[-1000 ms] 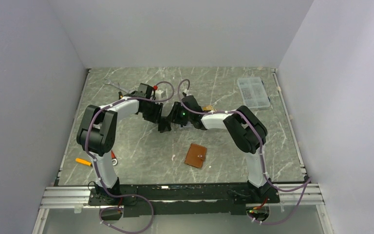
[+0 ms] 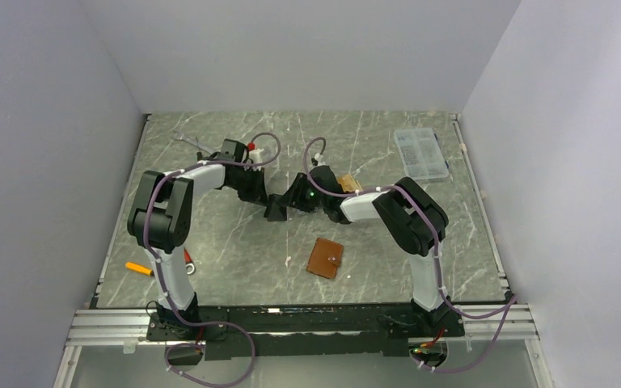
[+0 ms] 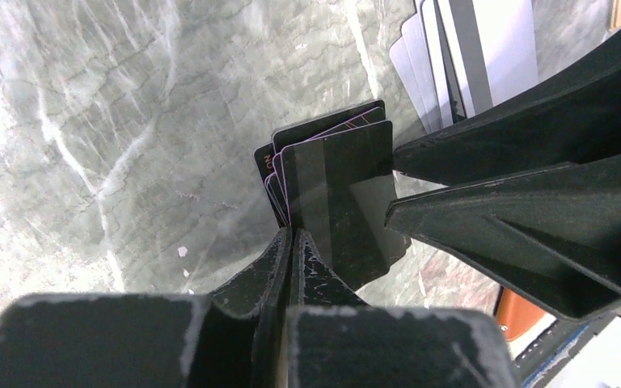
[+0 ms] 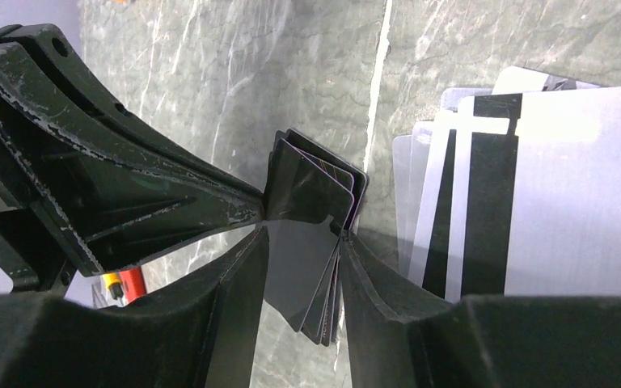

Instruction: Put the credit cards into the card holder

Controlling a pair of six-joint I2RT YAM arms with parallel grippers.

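Observation:
A small fanned stack of glossy black cards (image 3: 344, 186) is between the two grippers near the table's middle. My left gripper is shut, its fingertips meeting on the stack's left edge. The grip looks thin, and how many cards it takes in is hidden. My right gripper is part open at the stack's opposite edge, its fingers apart around the cards' edge without pinching it. Several white cards with black stripes (image 4: 566, 186) lie fanned beneath the right arm. The brown card holder (image 2: 324, 259) rests, closed, towards the front.
A clear plastic box (image 2: 421, 153) stands at the back right. Tools, including an orange-handled one (image 2: 139, 268), lie at the front left, and a wrench (image 2: 190, 143) at the back left. Around the card holder the table is clear.
The right gripper has shifted slightly right and towards the front. The black cards have moved a few pixels with the left gripper. The card holder has not moved.

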